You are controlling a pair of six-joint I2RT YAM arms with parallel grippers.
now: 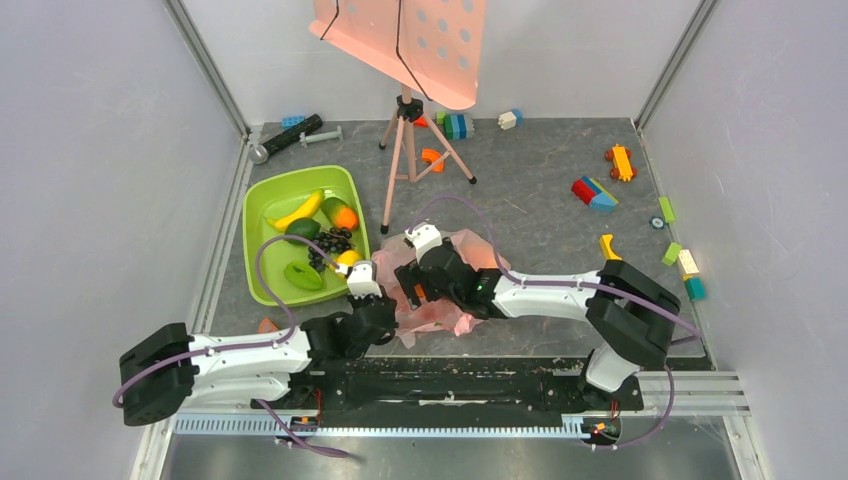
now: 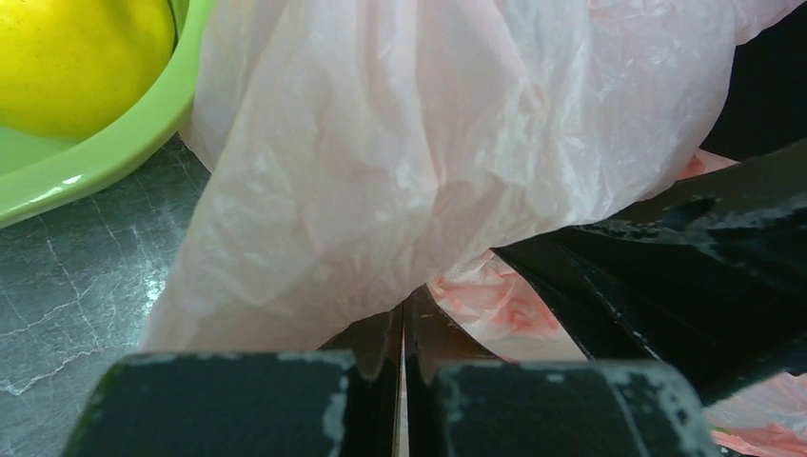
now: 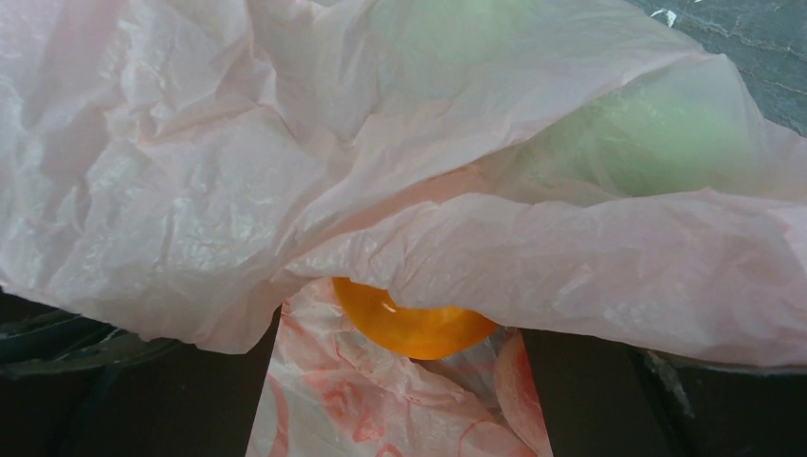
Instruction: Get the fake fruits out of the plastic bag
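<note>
The pinkish translucent plastic bag (image 1: 432,322) lies crumpled right of the green bin. My left gripper is shut at the bag's edge, film gathering into folds at its tips. Inside the bag mouth my right gripper stands open, its fingers spread on both sides. Between and beyond them shows an orange-yellow fruit (image 3: 419,328), partly covered by film; I cannot tell whether they touch it. Pale green shapes show blurred through the film in the right wrist view. Several fruits, including a banana (image 1: 296,212) and grapes (image 1: 330,243), lie in the bin.
The green bin (image 1: 257,243) stands close to the left gripper. A pink tripod stand (image 1: 407,140) rises behind the bag. Toy blocks (image 1: 595,193) and a toy car (image 1: 621,164) lie to the right; the floor between is mostly clear.
</note>
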